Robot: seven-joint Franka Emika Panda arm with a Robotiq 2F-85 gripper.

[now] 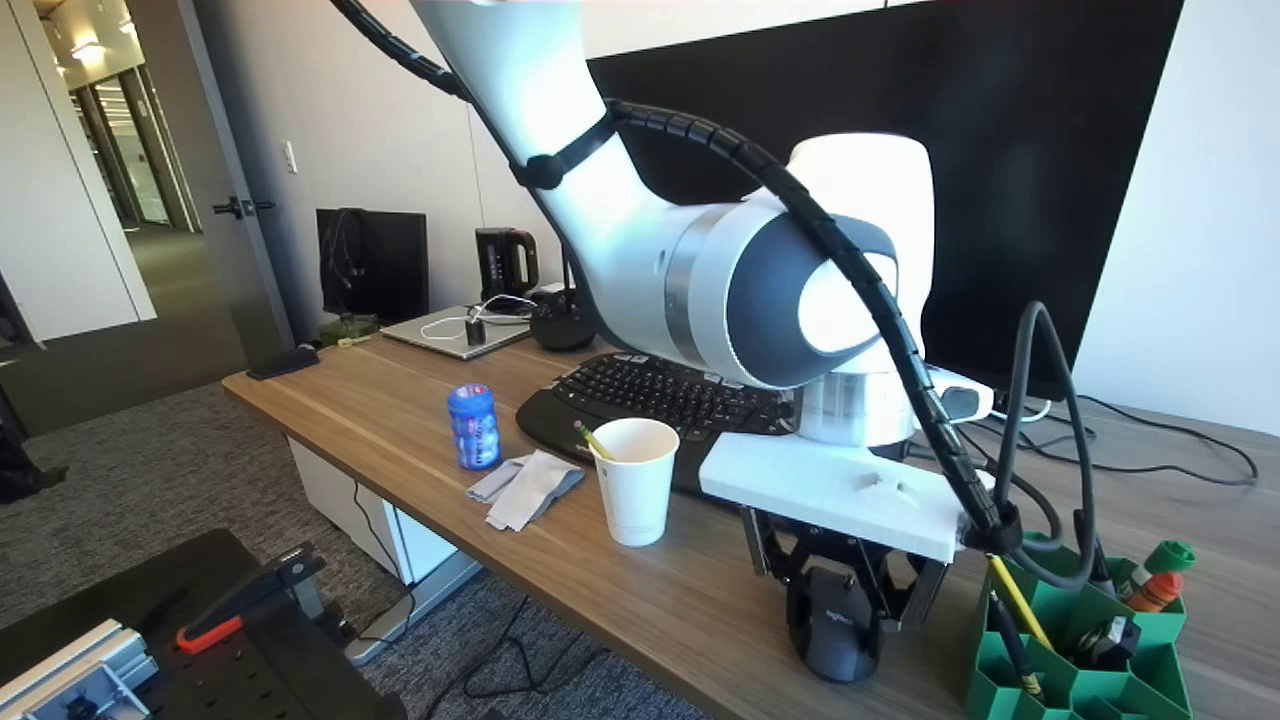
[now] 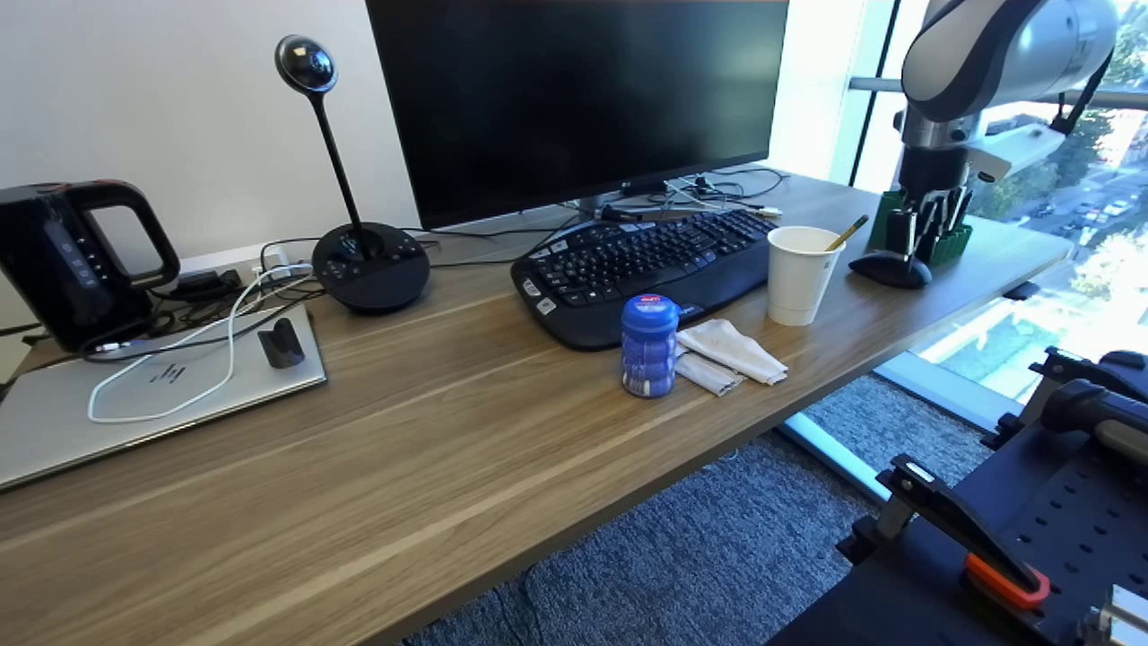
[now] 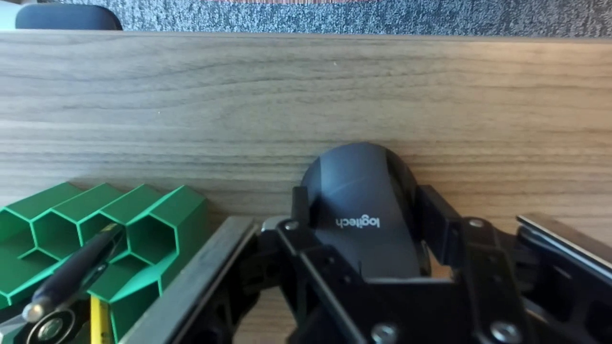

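A dark grey Logitech mouse point(image 3: 358, 198) sits on the desk between the fingers of my gripper. In the wrist view, one finger point(image 3: 300, 205) meets the mouse's left side and the other finger point(image 3: 439, 220) its right side, with no clear gap at either. Exterior view 1 shows the gripper point(image 1: 846, 606) pointing down around the mouse point(image 1: 840, 642), whose rear part is hidden beneath the hand. The mouse point(image 2: 891, 269) looks level with the desk top in exterior view 2.
Beside the gripper stands a green honeycomb organizer point(image 1: 1080, 684) with pens and markers. A white cup point(image 1: 637, 480) holding a pencil, a folded cloth point(image 1: 528, 486), a blue jar point(image 1: 475, 428) and a black keyboard point(image 1: 672, 396) lie farther along. The desk's front edge point(image 3: 229, 34) is close.
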